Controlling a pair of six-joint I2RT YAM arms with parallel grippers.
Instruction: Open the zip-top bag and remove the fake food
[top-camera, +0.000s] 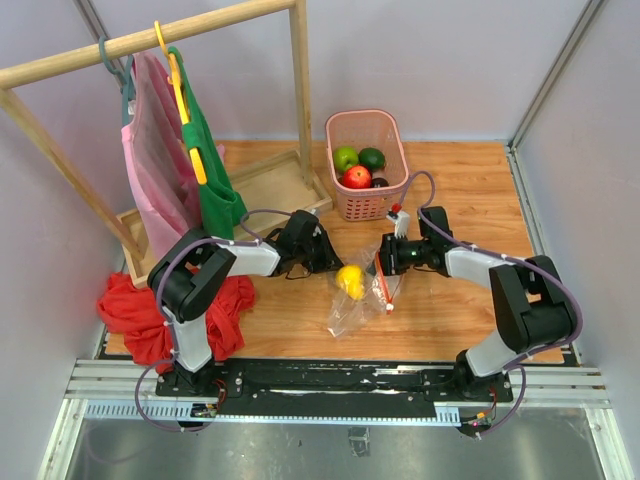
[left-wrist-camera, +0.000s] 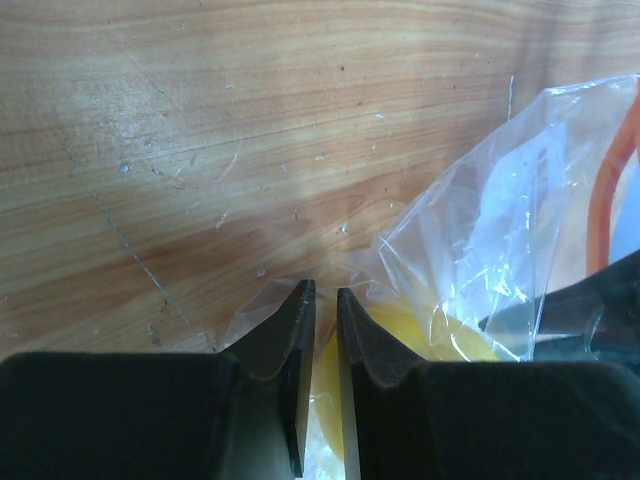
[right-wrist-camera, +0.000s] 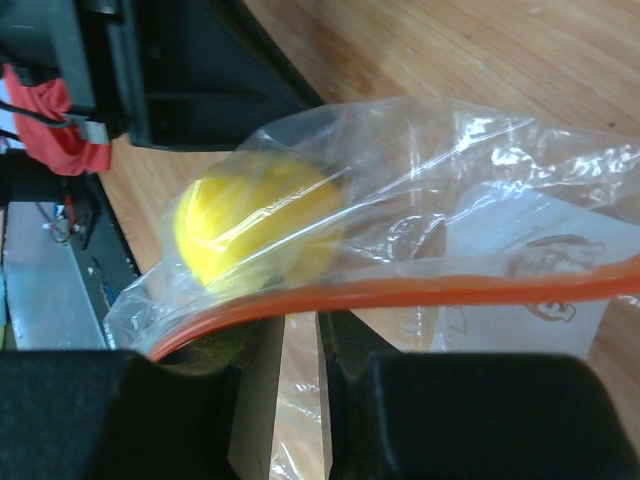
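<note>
A clear zip bag (top-camera: 350, 315) with an orange zip strip (right-wrist-camera: 420, 292) lies on the table, a yellow fake food (top-camera: 350, 281) inside it. My left gripper (top-camera: 336, 262) is at the bag's left side; in the left wrist view its fingertips (left-wrist-camera: 303, 300) are close together over the bag and yellow food, whether gripping plastic I cannot tell. My right gripper (top-camera: 386, 260) is at the bag's zip edge; in the right wrist view its fingers (right-wrist-camera: 345, 335) sit under the orange strip, slightly apart, with what is between them unclear.
A pink basket (top-camera: 365, 205) of fruit stands behind the bag. A wooden rack (top-camera: 300, 80) with hanging clothes and a tray is at left, red cloth (top-camera: 135, 315) at front left. Table space at right front is clear.
</note>
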